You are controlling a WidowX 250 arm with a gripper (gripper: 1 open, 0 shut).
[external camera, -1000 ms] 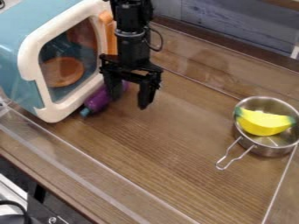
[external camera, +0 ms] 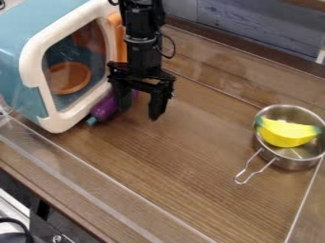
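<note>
My gripper hangs from the black arm over the wooden table, just right of the light-blue toy oven or cabinet. A purple eggplant-like object lies beside the cabinet's white door frame, partly hidden behind the gripper's left finger. Whether the fingers grip it I cannot tell. An orange round dish is inside the cabinet.
A steel pot with a wire handle stands at the right, holding a yellow banana-like object. The middle and front of the table are clear. A grey wooden wall runs along the back.
</note>
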